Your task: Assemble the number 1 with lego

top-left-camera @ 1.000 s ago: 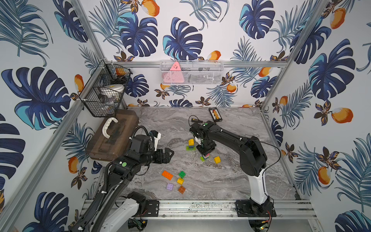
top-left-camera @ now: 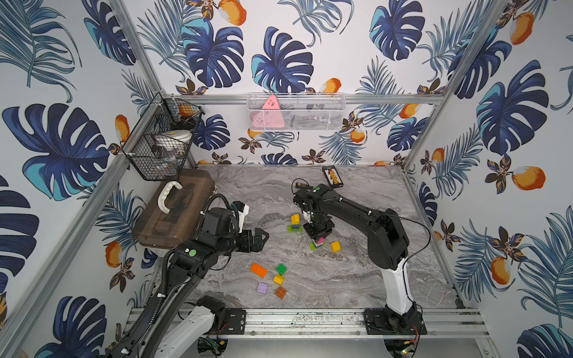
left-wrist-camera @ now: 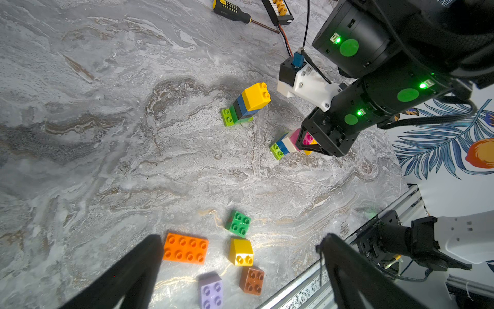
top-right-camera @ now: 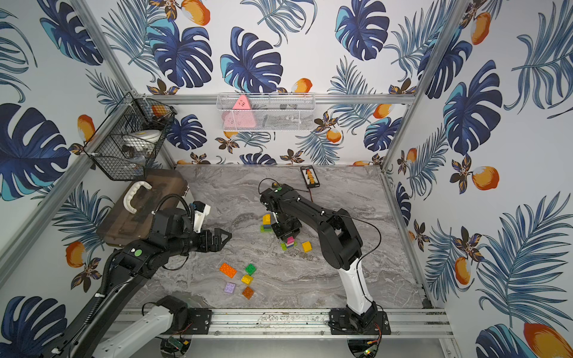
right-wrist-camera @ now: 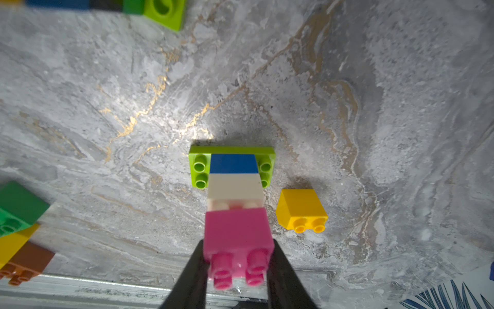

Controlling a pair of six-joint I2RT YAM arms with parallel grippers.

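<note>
In the right wrist view a lime green base plate point(right-wrist-camera: 200, 172) carries a blue brick point(right-wrist-camera: 234, 163) with a white brick point(right-wrist-camera: 235, 186) on it. My right gripper is shut on a pink brick point(right-wrist-camera: 237, 229) at the top of this stack; whether its underside is fully seated on the white one I cannot tell. Another stack, topped by a yellow brick point(left-wrist-camera: 256, 96) over blue, dark and green on a lime base point(left-wrist-camera: 227, 117), stands to the left of it. My left gripper point(top-left-camera: 260, 239) is open and empty, away from both stacks.
A loose yellow brick point(right-wrist-camera: 301, 210) lies close beside the right stack. Nearer the front edge are orange point(left-wrist-camera: 185, 248), green point(left-wrist-camera: 238, 223), yellow point(left-wrist-camera: 241, 252), brown point(left-wrist-camera: 252, 280) and purple point(left-wrist-camera: 211, 292) bricks. A screwdriver point(left-wrist-camera: 231, 10) lies at the back.
Very little differs: my right arm has shifted slightly, its elbow a touch to the left, with the gripper staying at the right stack. The left arm and the loose bricks are still.
</note>
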